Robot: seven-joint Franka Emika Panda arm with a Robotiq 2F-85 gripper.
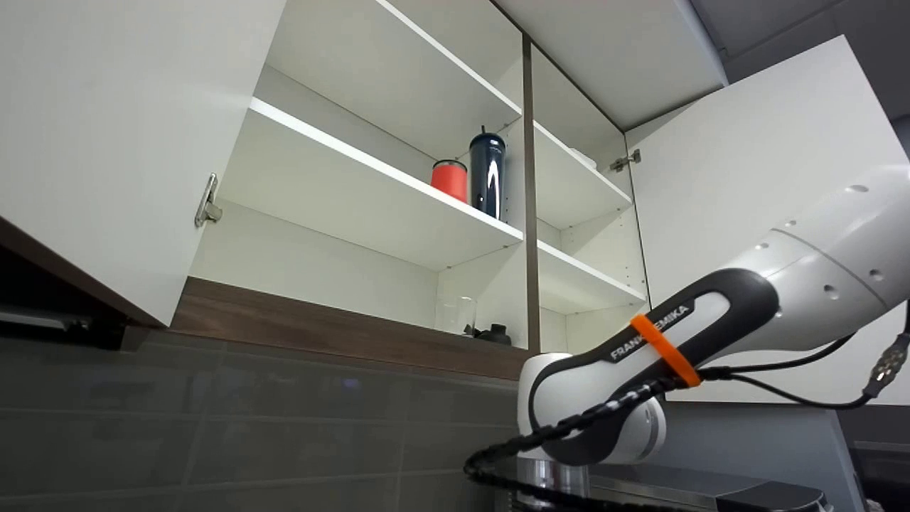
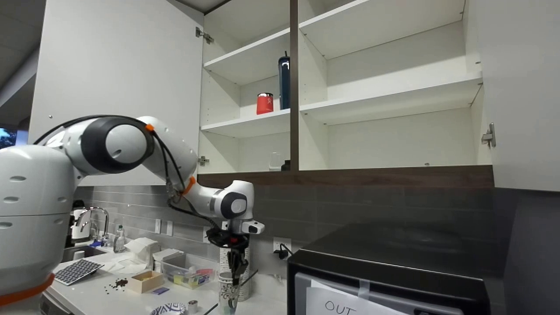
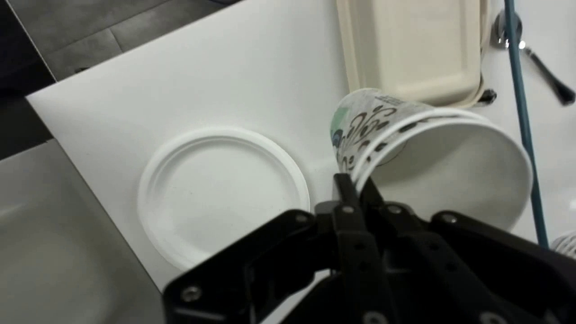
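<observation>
Two nested paper cups [image 3: 372,127], printed with a brown pattern outside and white inside, fill the right middle of the wrist view. Their rims tilt towards the camera. My gripper is shut on the cup wall at the near rim, one black finger outside and the other inside. In exterior view 2, the gripper [image 2: 240,267] points down over the counter, with the printed cup [image 2: 227,294] beside its fingers. The gripper itself is out of frame in exterior view 1, where only the arm shows.
A white plate [image 3: 224,194] lies left of the cups on the counter, beside beige trays [image 3: 426,48] and a spoon [image 3: 545,70]. The microwave [image 2: 388,267] stands right of the arm. Open cabinets above hold a red tumbler [image 1: 449,179] and a dark tall tumbler [image 1: 487,175].
</observation>
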